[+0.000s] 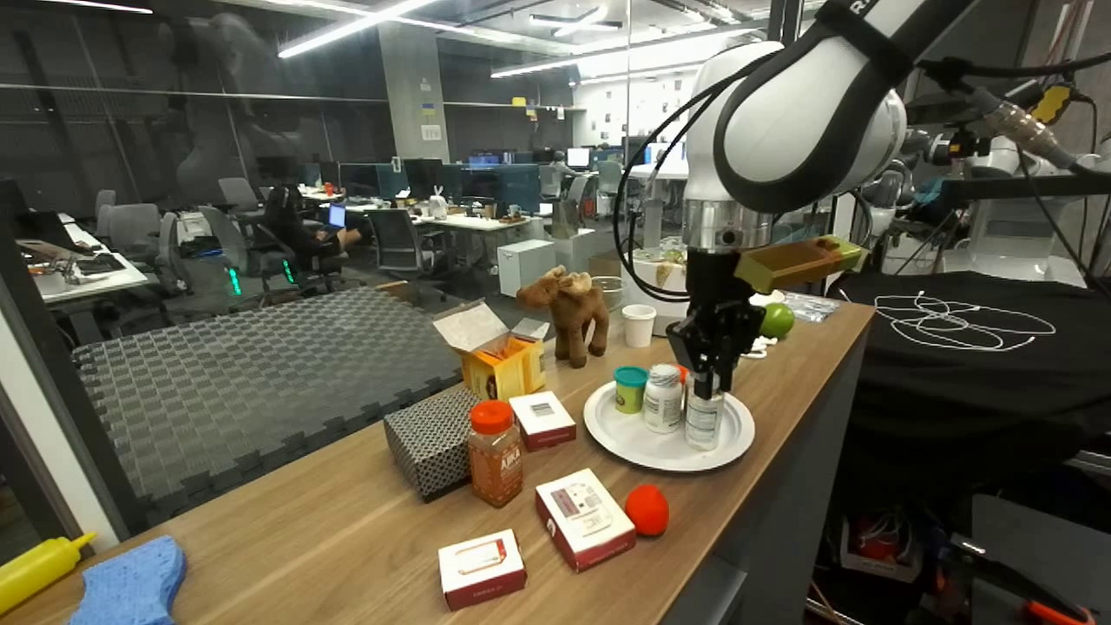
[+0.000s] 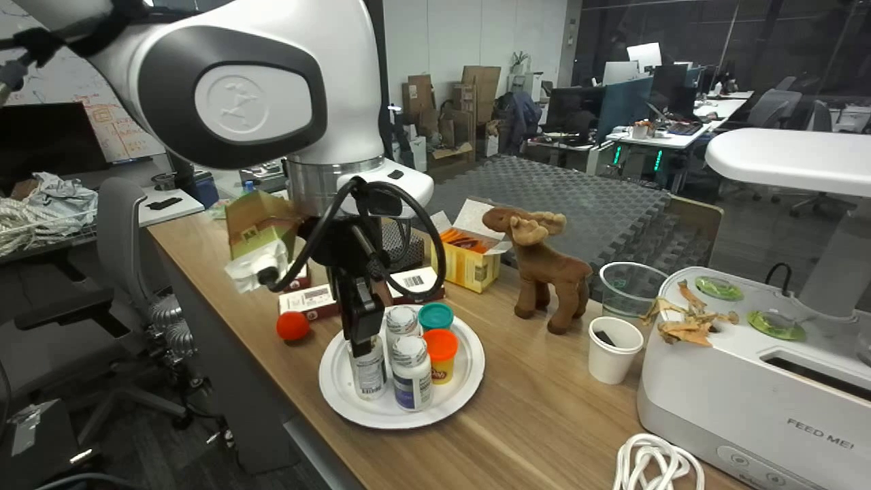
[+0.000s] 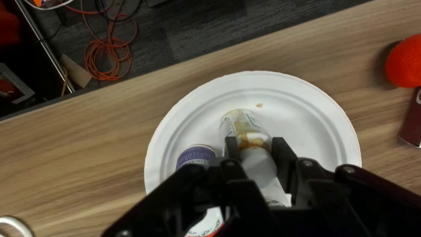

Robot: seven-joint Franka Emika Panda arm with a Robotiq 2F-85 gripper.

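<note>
A white labelled bottle (image 1: 703, 425) is upright at the counter-edge side of the white plate (image 1: 647, 457), on it or just above it; I cannot tell which. My gripper is shut on its upper part, one dark finger (image 3: 232, 146) on either side of the cap. Two more white bottles share the plate; one (image 1: 662, 401) shows clearly, and another with a purple label (image 2: 412, 385) stands beside the held one. A teal-lidded tub (image 1: 629, 391) and an orange-lidded tub (image 2: 441, 358) are on the plate too.
An orange-red ball (image 1: 647, 510) and several small boxes lie in front of the plate. Behind it are a brown toy moose (image 1: 574, 314), a paper cup (image 1: 638, 326) and an open yellow box (image 1: 500, 366). The plate's side toward the ball is bare.
</note>
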